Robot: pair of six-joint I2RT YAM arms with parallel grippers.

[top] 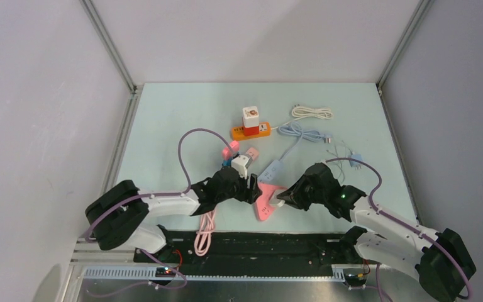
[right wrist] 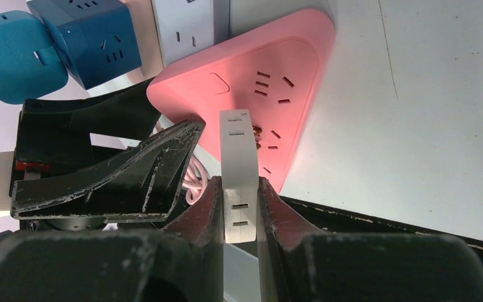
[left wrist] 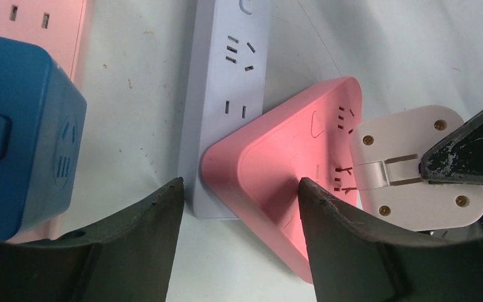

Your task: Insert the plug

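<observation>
A white-grey box-shaped plug [right wrist: 239, 170] stands edge-on between the fingertips of my right gripper, which is shut on it. Its brown prongs show at the slots of the pink triangular power strip [left wrist: 277, 157]; whether their tips are inside cannot be told. In the left wrist view the plug's screwed face [left wrist: 409, 138] rises over the strip's right side. My left gripper is part open, its fingers straddling one corner of the strip. A gap shows beside its left finger [left wrist: 163, 211]; the other fingertip lies against or over the pink surface.
A pale blue power strip [left wrist: 233, 82] lies right beside the pink one. A dark blue block [left wrist: 19, 138] stands to the left. Farther back are an orange strip [top: 264, 129] with a red and white stack [top: 250, 117] and coiled cables [top: 311, 112]. The table's right side has a light blue plug and thin white cables on it.
</observation>
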